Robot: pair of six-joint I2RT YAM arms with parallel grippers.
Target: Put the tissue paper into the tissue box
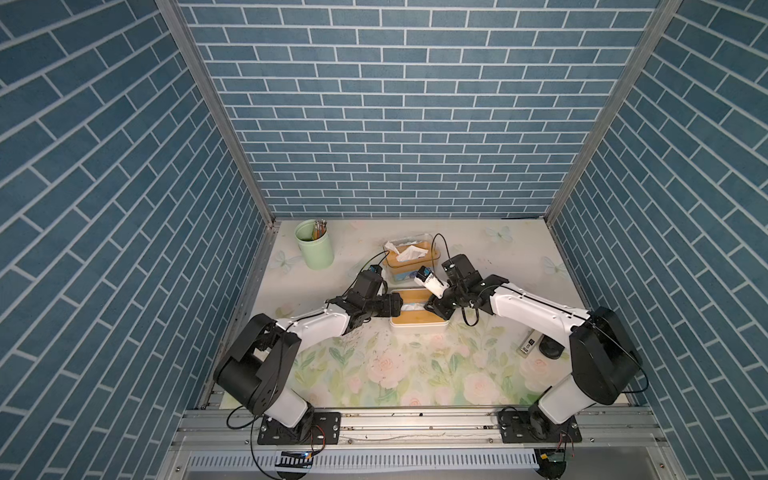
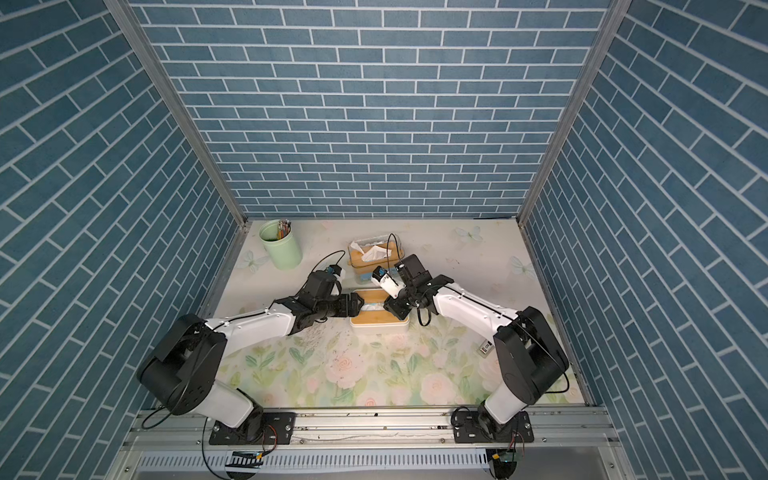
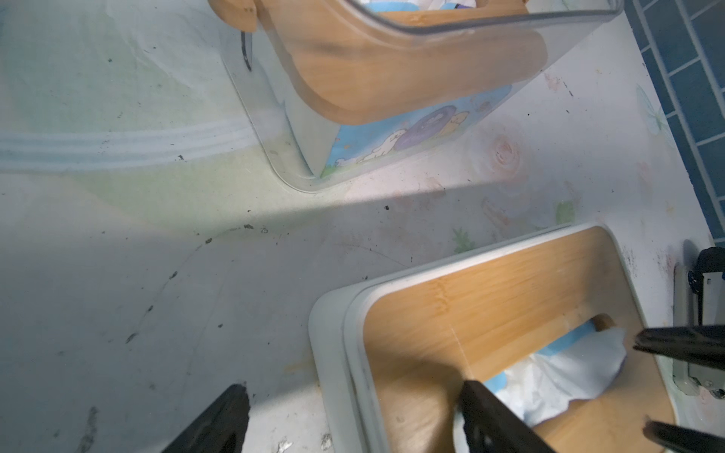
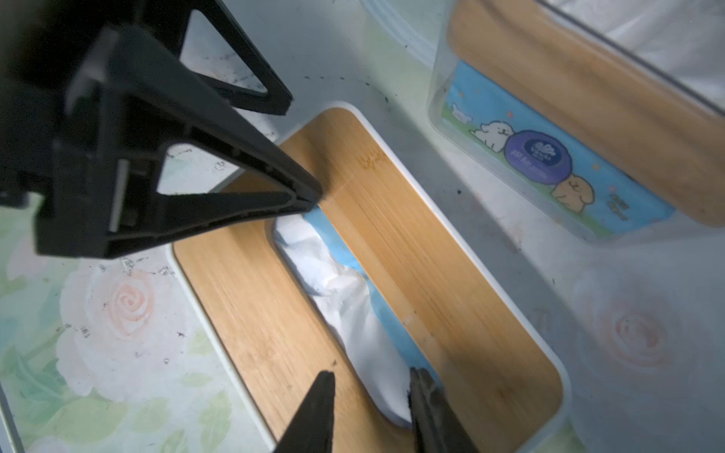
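A white tissue box with a wooden lid (image 1: pixel 420 317) sits front centre, crumpled white tissue (image 4: pixel 340 302) lying in its slot over blue packaging. In the left wrist view, my left gripper is part open at the lid's near end, one finger by the tissue. My right gripper stands open above the lid, its fingertips near the other end of the slot. The left gripper's black fingers also reach into the right wrist view, over the slot's far end.
A clear container (image 1: pixel 412 264) with wooden top and tissues stands behind the box. A green pen cup (image 1: pixel 314 248) is at back left. A grey remote-like object (image 1: pixel 529 342) lies at front right.
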